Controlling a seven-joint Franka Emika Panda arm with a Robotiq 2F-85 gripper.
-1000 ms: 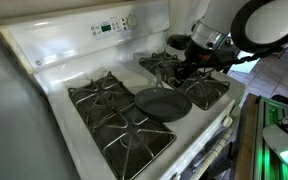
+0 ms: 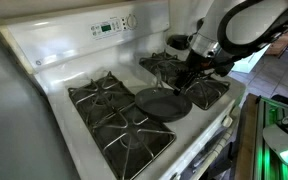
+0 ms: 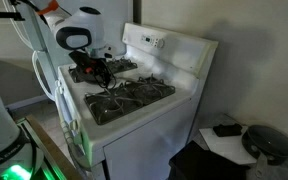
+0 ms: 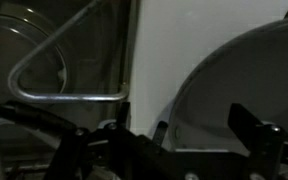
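Observation:
A dark round frying pan (image 2: 164,104) rests on the middle of the white stove, between two sets of burner grates. In the wrist view, part of the pan (image 4: 229,90) fills the right side, its curved rim running between my fingers. Just over the pan's far right side hangs my gripper, its fingers wide apart with nothing gripped. A small dark upright piece (image 4: 161,132) shows between the fingers; I cannot tell what it is. In exterior view 2 the arm hides much of the pan.
Black burner grates (image 2: 129,135) lie left of the pan, and a metal grate bar (image 4: 69,97) is close to my left finger. The stove's control panel (image 2: 94,32) rises behind. A dark pot (image 2: 178,43) stands at the back right.
My arm has shifted slightly to the left and the gripper sits a little lower, nearer the pan. The pan has stayed in place.

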